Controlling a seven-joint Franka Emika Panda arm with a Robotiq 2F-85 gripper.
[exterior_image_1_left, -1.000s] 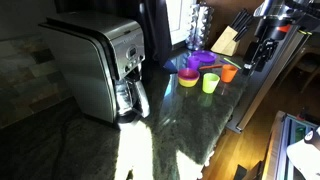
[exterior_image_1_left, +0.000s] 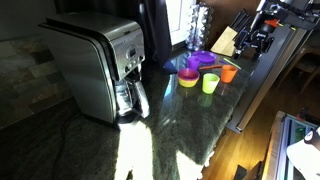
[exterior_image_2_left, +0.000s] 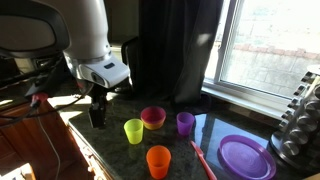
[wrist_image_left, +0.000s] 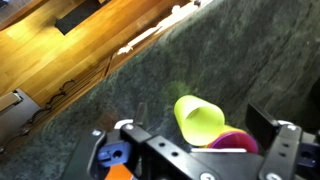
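Observation:
My open gripper hangs above the counter with nothing held between its fingers. Below it in the wrist view appear a yellow-green cup (wrist_image_left: 203, 121), part of an orange cup (wrist_image_left: 118, 172) and a pink-and-yellow bowl (wrist_image_left: 232, 141). The second exterior view places the gripper (exterior_image_2_left: 97, 112) left of the green cup (exterior_image_2_left: 133, 131) and above counter level. The orange cup (exterior_image_2_left: 158, 162) stands nearest that camera, with the reddish bowl (exterior_image_2_left: 153, 117) behind. A purple cup (exterior_image_2_left: 185, 123), a red utensil (exterior_image_2_left: 203, 161) and a purple plate (exterior_image_2_left: 246, 157) lie to the right.
A coffee maker (exterior_image_1_left: 112, 70) occupies the counter's left side in the first exterior view. Near the window stands a spice rack (exterior_image_2_left: 298, 125). A knife block (exterior_image_1_left: 226, 42) is at the back. Bare counter (exterior_image_1_left: 185, 125) stretches in front of the cups.
In the first exterior view, the arm's end has shifted upward in the picture and turned, so the gripper now appears higher at the right. The cups, bowl and plate stay where they were.

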